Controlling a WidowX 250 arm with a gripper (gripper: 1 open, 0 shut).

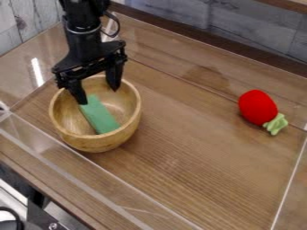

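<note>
A wooden bowl (121, 127) sits on the left of the table with a green block (100, 114) lying inside it. The black gripper (93, 85) hangs over the back part of the bowl, its two fingers spread open on either side, above the far end of the green block. Nothing shows held between them.
A red strawberry-like toy (259, 108) with green leaves lies on the right of the wooden table (204, 171). The middle and front right of the table are clear. A pale wall and the table edge border the left.
</note>
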